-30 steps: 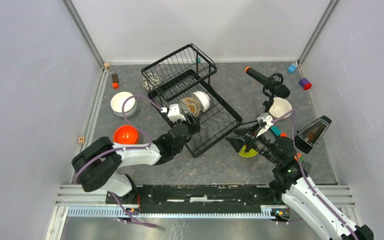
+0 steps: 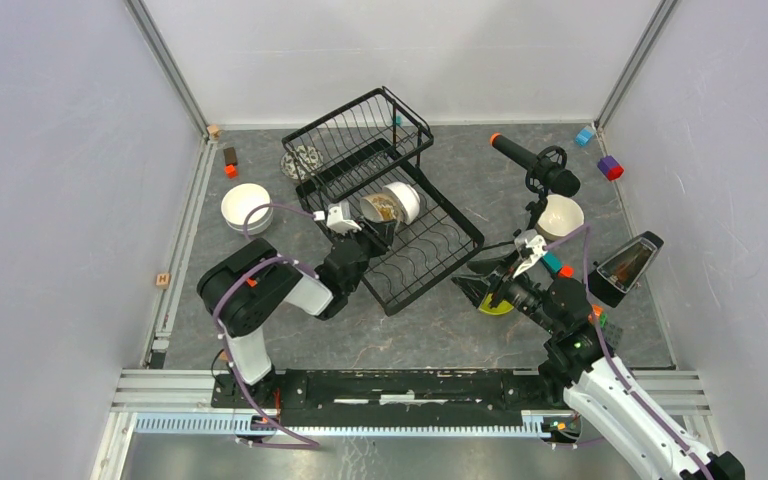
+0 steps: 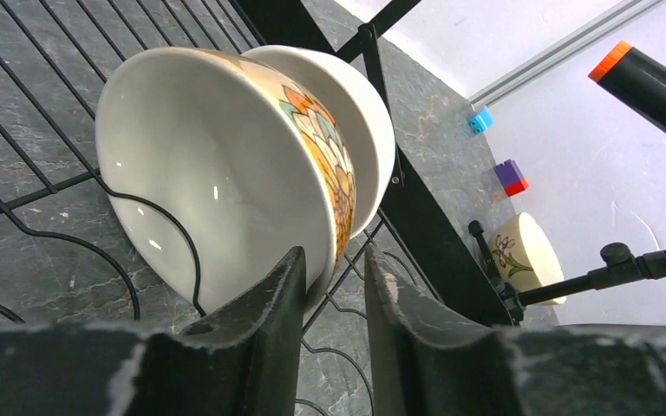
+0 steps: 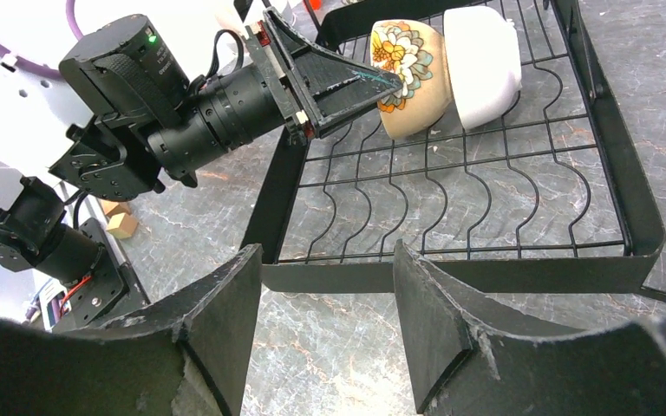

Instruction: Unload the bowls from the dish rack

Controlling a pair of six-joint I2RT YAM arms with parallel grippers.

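In the left wrist view, a patterned bowl (image 3: 217, 173) leans on its side in the black dish rack (image 2: 430, 265), with its hollow facing the camera. A plain white bowl (image 3: 351, 126) stands right behind it. My left gripper is part open at the patterned bowl's lower rim; one finger lies on the inner side and the other past the outer side, and a gap shows between them. My right gripper stands open and empty by the front of the rack, above a yellow-green bowl (image 2: 497, 304).
White bowls (image 2: 247, 206) stand left of the rack. Above it rises an upper shelf (image 2: 358, 140), with a patterned dish (image 2: 302, 162) beside it. A black stand (image 2: 540, 165), a cream bowl (image 2: 561, 216) and a metal-and-black container (image 2: 628, 268) occupy the right.
My left arm's elbow has swung right and up, covering the orange bowl, while its gripper turned and shifted slightly towards the patterned bowl. The right arm and the bowls look unmoved.
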